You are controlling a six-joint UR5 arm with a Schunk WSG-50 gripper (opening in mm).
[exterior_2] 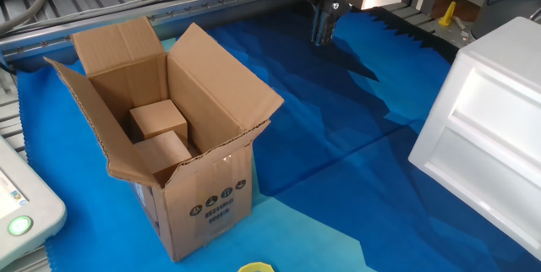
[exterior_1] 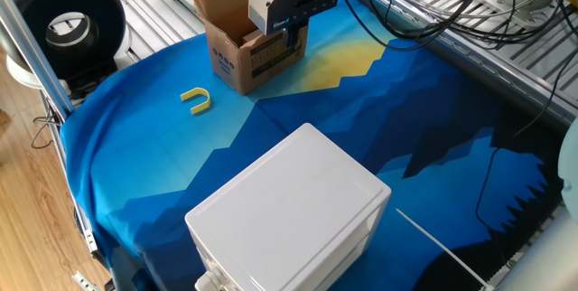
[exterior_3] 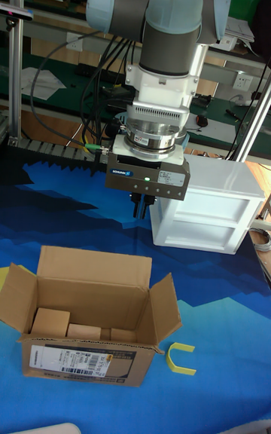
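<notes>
My gripper (exterior_1: pixel 292 38) hangs above the blue cloth with its two dark fingers brought close together, and nothing shows between them. Exterior view 2 has the gripper (exterior_2: pixel 321 34) beyond the open cardboard box (exterior_2: pixel 207 200), over bare cloth and not over the box's opening. Inside that box are small brown cartons (exterior_2: pixel 158 120). In exterior view 3 the gripper (exterior_3: pixel 144 210) stands behind the cardboard box (exterior_3: pixel 88 362), to the left of the white drawer unit (exterior_3: pixel 210 205). A yellow U-shaped piece (exterior_1: pixel 197 100) lies flat on the cloth near the box.
The white drawer unit (exterior_1: pixel 289 201) fills the near middle in exterior view 1. Cardboard flaps (exterior_2: pixel 224 78) stand spread around the box opening. Black cables (exterior_1: pixel 424 33) run along the metal rail. Much of the patterned cloth (exterior_1: pixel 135 160) is bare.
</notes>
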